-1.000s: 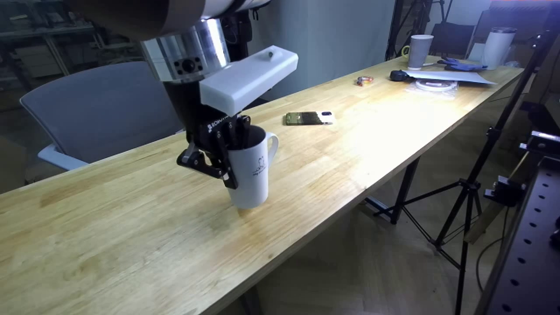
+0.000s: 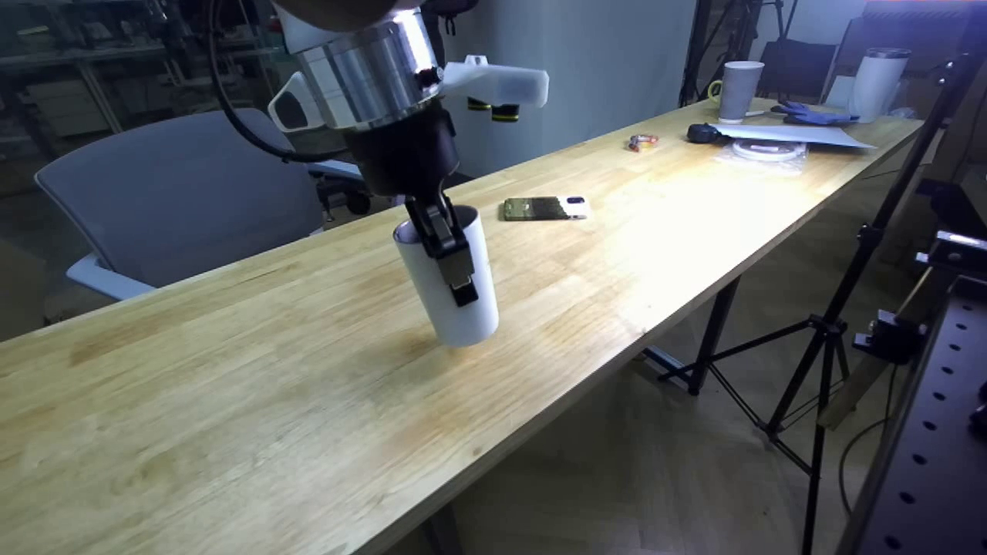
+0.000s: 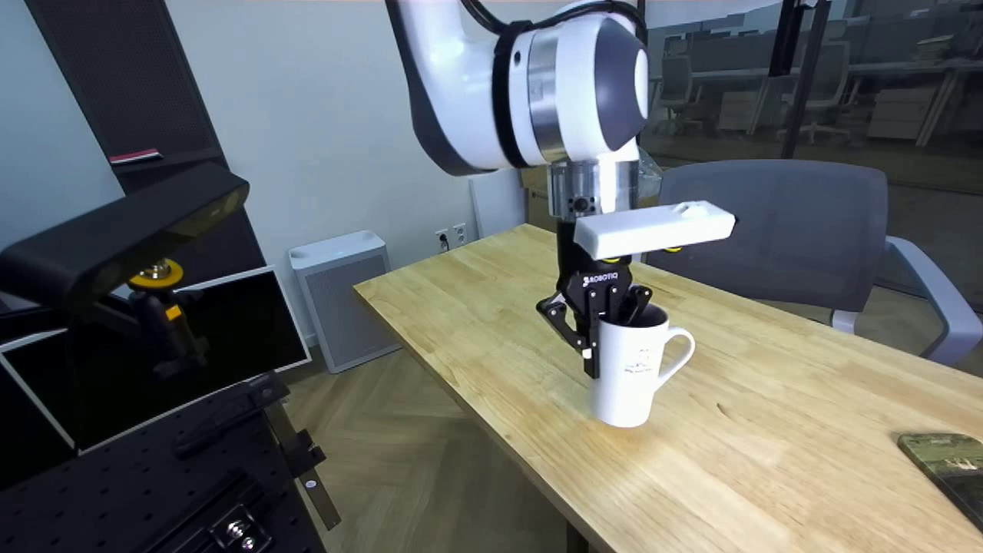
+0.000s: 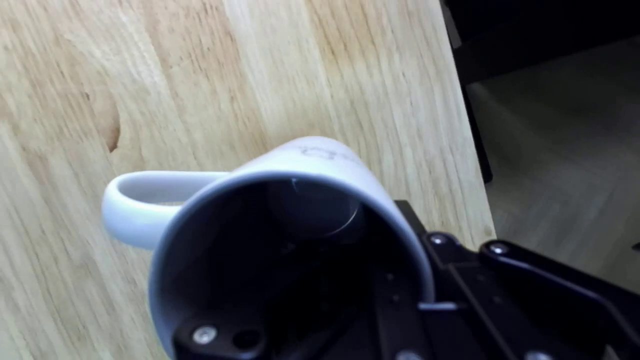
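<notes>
A tall white mug (image 2: 454,304) with a dark inside is tilted close over the table; whether its base touches the wood I cannot tell. My gripper (image 3: 604,342) is shut on the mug's wall, one finger inside the mouth and one finger (image 2: 456,268) along the outside. In exterior view 2 the handle (image 3: 680,355) points right, away from the outer finger, and a small printed drawing shows on the side. The wrist view looks down into the mug (image 4: 324,157), its handle at left; the inner finger is mostly lost in the dark inside.
A phone (image 2: 546,209) lies on the wooden table (image 2: 231,398) beyond the mug. At the far end stand a grey cup (image 2: 740,92), a white tumbler (image 2: 877,85) and a blue glove (image 2: 814,114). An office chair (image 2: 180,199) borders one long edge. Bare wood surrounds the mug.
The gripper and mug have turned about the vertical, so the handle and drawing no longer show in exterior view 1. The mug is now more tilted and slightly farther right.
</notes>
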